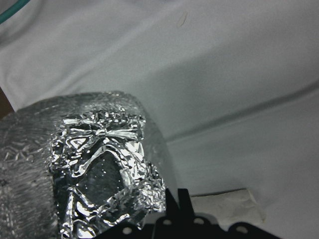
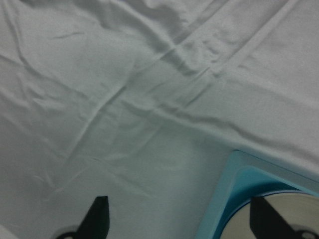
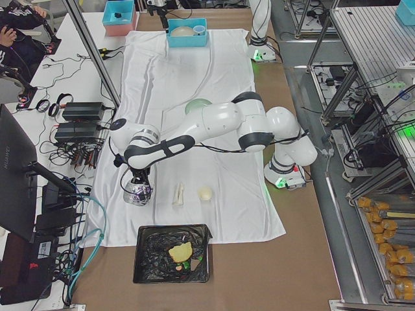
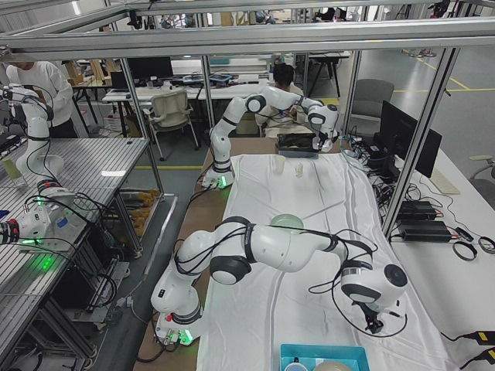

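Observation:
A shiny silver foil package in clear plastic (image 3: 136, 193) (image 1: 99, 169) hangs at my left gripper (image 3: 141, 173), which is shut on its edge near the cloth's left side. A pale folded item (image 3: 178, 194) and a round cream item (image 3: 205, 193) lie right of it. My right gripper (image 4: 371, 317) is open above the cloth by the blue bin (image 3: 187, 40) (image 2: 239, 164), which holds a bowl and a cup.
A black lined tray (image 3: 142, 259) with bread and small coloured items is at the near edge. A green plate (image 3: 197, 103) is partly hidden by the left arm. The cloth's middle is mostly clear.

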